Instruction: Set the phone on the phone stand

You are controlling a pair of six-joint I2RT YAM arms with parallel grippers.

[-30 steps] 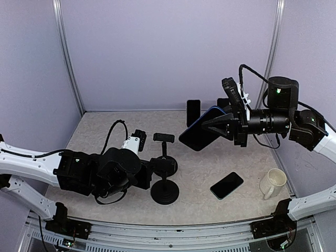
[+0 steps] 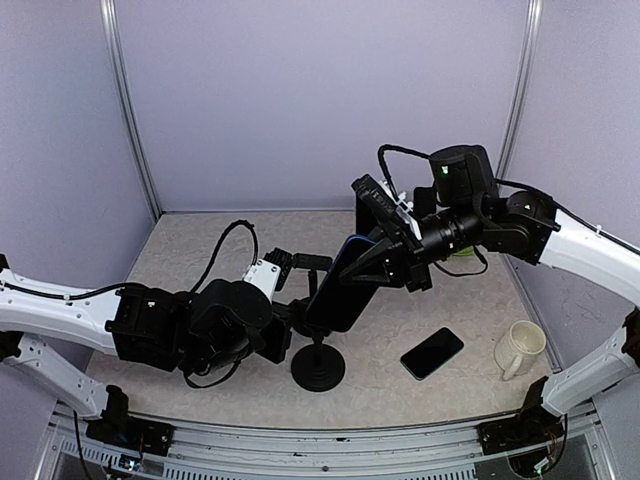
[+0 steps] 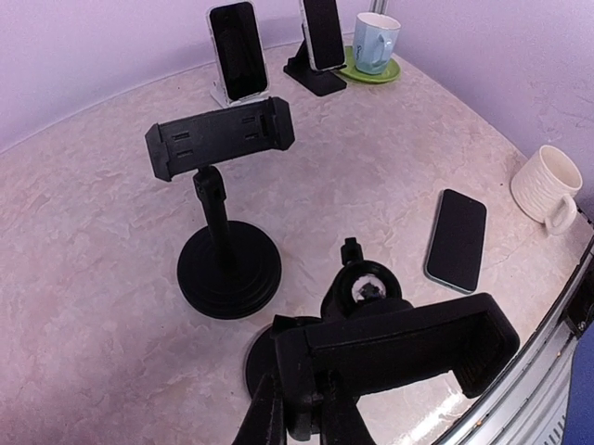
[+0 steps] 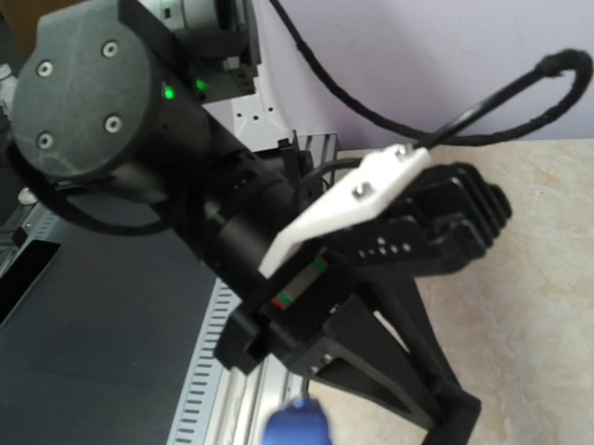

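Note:
A black phone with a blue edge (image 2: 344,290) hangs tilted in my right gripper (image 2: 375,266), which is shut on it, just above and beside the front phone stand (image 2: 318,368). That stand's black holder (image 3: 402,339) fills the lower right of the left wrist view, with my left gripper shut on its left end. A sliver of blue shows at that view's right edge. The right wrist view shows mostly my arm's housing.
A second black stand (image 3: 228,269) stands behind. Two phones on stands (image 3: 238,51) and a blue cup on a green plate (image 3: 373,46) are at the back. A loose phone (image 2: 432,352) and white mug (image 2: 519,349) lie right.
My right gripper has carried the phone leftward and down toward the front stand, tilting it more upright. The left gripper and front stand have shifted slightly.

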